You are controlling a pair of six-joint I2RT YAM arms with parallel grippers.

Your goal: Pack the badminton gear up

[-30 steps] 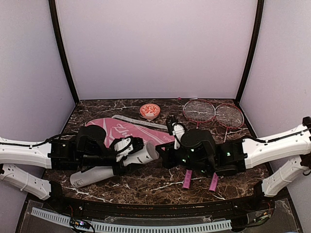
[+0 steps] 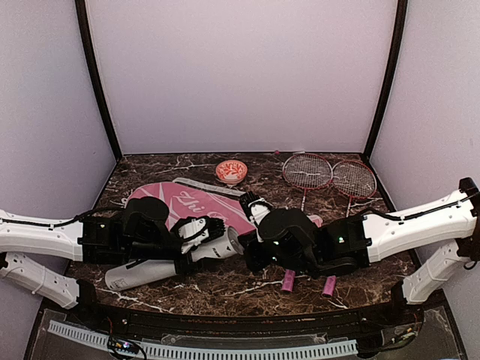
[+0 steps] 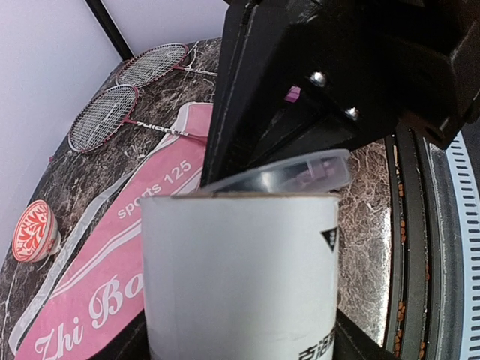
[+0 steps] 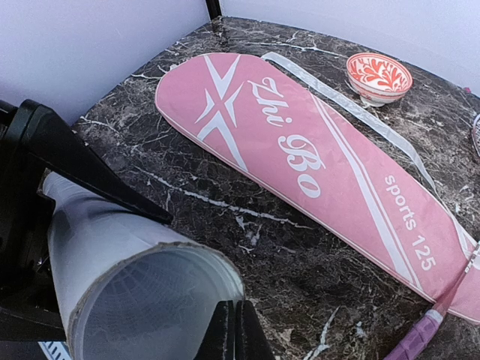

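Note:
A white shuttlecock tube (image 2: 142,273) slants across the left front in the top view, its end at the middle. My left gripper is shut around the tube near that end. In the right wrist view the tube's round mouth (image 4: 161,300) faces the camera. A clear plastic lid (image 3: 330,171) shows tilted behind the tube's rim in the left wrist view. My right gripper is shut at the mouth, its fingertips close to the rim; whether they pinch the lid is hidden. The pink racket bag (image 4: 289,142) lies flat behind the tube.
Two rackets (image 2: 307,171) (image 2: 354,178) lie at the back right, their pink handles (image 2: 288,281) (image 2: 329,286) toward the front. A red-and-white bowl (image 2: 231,172) stands at the back middle. Walls enclose the dark marble table (image 2: 150,169).
My right gripper has moved left, up to the tube's mouth, and now covers part of the bag. The left gripper and the tube have barely moved.

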